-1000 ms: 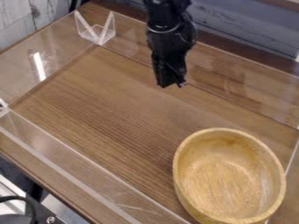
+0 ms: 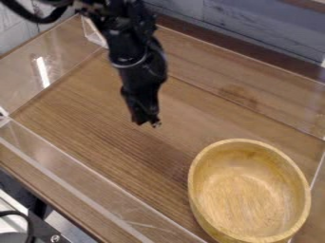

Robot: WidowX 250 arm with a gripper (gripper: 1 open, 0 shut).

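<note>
The black arm reaches down from the top left, and its gripper point(image 2: 143, 118) hangs over the middle of the wooden table point(image 2: 89, 142), shut, with nothing visible between its fingers. A yellow oval bowl point(image 2: 248, 190) sits at the bottom right, below and to the right of the gripper and apart from it.
A clear plastic holder point(image 2: 94, 30) at the back left is partly hidden by the arm. A wall runs along the back. The table is bare around the gripper, with clear strips along the left and right edges.
The arm and gripper have moved left and toward the front of the table, coming lower in the view. The bowl has not moved.
</note>
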